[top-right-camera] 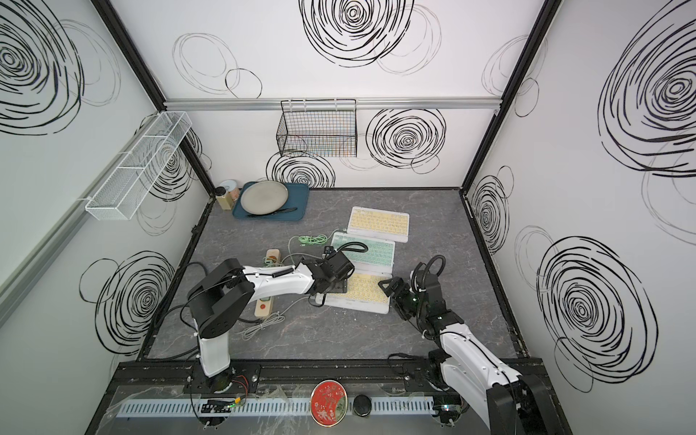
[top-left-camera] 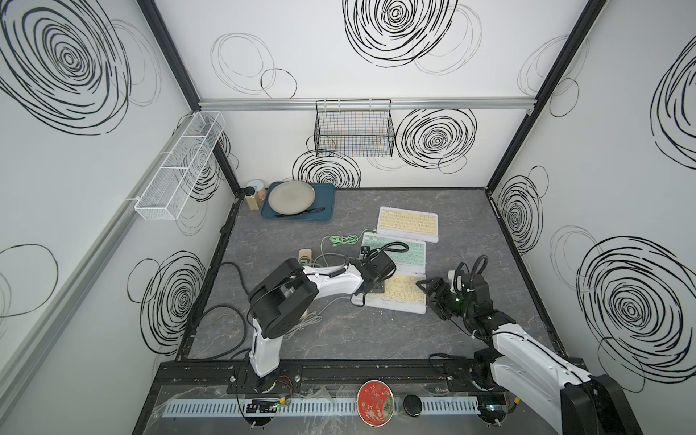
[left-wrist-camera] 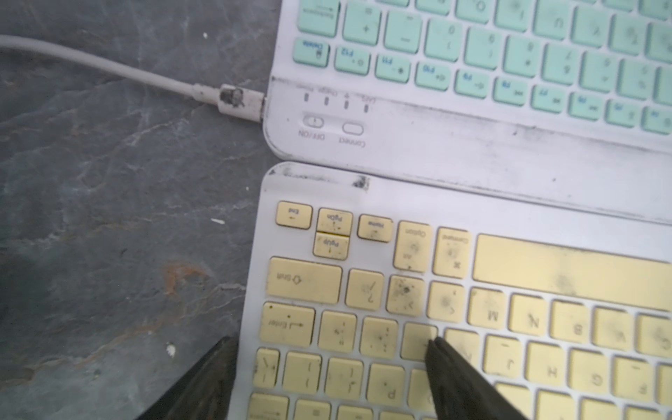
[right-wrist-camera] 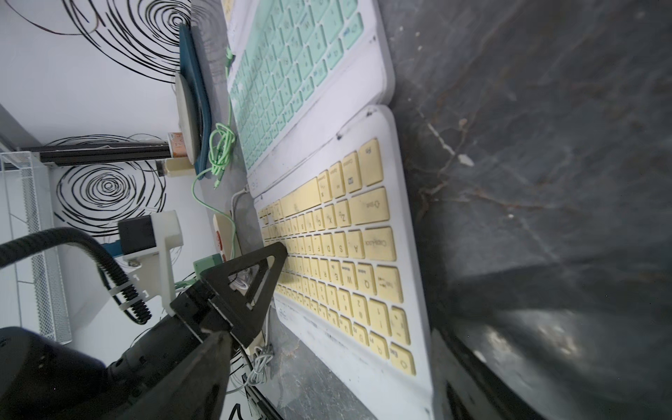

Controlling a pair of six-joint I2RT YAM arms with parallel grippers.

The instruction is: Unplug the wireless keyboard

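Note:
The near yellow-keyed keyboard (left-wrist-camera: 392, 294) lies flat on the table, its far long edge close against the green-keyed keyboard (left-wrist-camera: 455, 126). A white cable plug (left-wrist-camera: 241, 101) sits in the green keyboard's short side; whether a cable enters the near yellow one is hidden in the left wrist view. Above the yellow keyboard's left end, my left gripper stands open, fingers apart with keys visible between them. At that keyboard's right end is my right gripper. Its fingers are apart, with the keyboard's white end showing between them; contact is unclear.
Another yellow-keyed keyboard (top-left-camera: 408, 223) lies farther back. Left of the keyboards are a green cable bundle (top-left-camera: 344, 239), a power strip (top-right-camera: 264, 307) and a coiled grey cable (top-right-camera: 264, 324). A blue tray (top-left-camera: 324, 203) with a plate stands back left. Table right of the keyboards is mostly bare.

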